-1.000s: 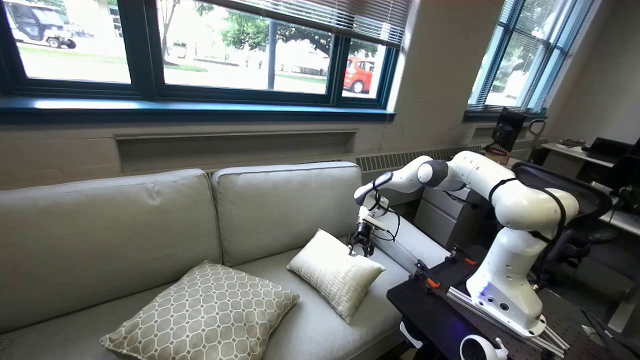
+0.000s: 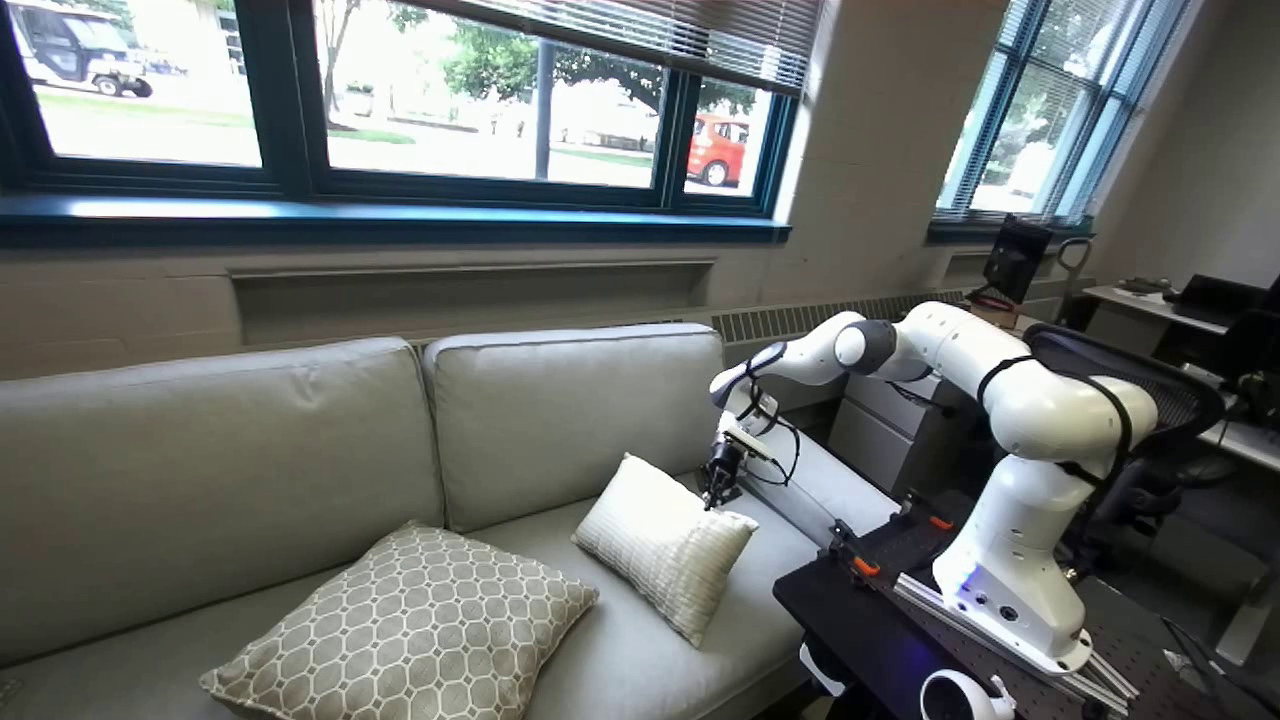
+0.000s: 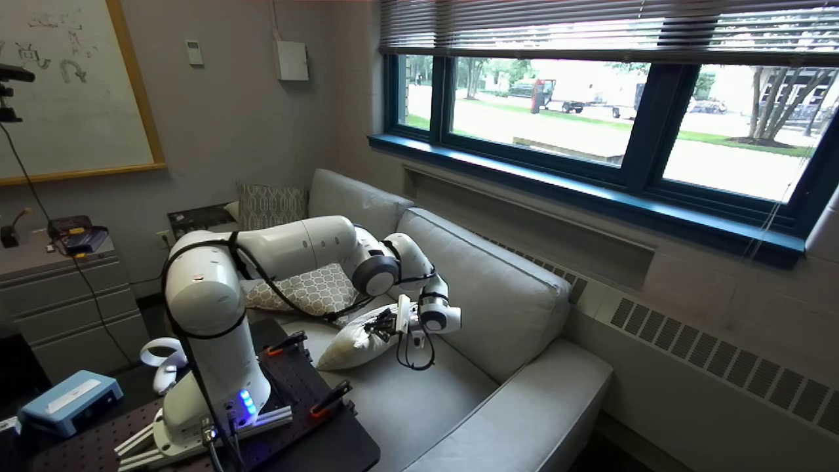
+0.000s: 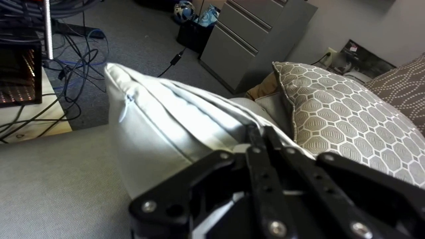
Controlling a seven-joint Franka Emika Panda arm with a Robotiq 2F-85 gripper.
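A small white pillow (image 2: 666,546) leans tilted on the right seat of the sofa. My gripper (image 2: 710,504) is at its upper edge, shut on a pinched fold of its cover. In the wrist view the gripper has its black fingers close together on the pillow's top seam, and the white pillow (image 4: 159,135) shows its zipper side. From the other side, the pillow (image 3: 354,342) rests on the seat beneath the gripper (image 3: 375,326). The fingertips are partly buried in the cloth.
A larger patterned pillow (image 2: 414,630) lies on the seat to the left of the white one. The sofa back cushion (image 2: 588,414) rises behind, and the sofa arm (image 3: 519,409) stands on the far side. The robot's black table (image 2: 840,600) borders the seat. Bare seat shows around the white pillow.
The gripper's fingers have closed on the pillow's top edge. The pillow's upper right corner has drawn inward and its top has shifted slightly; the arm has barely moved.
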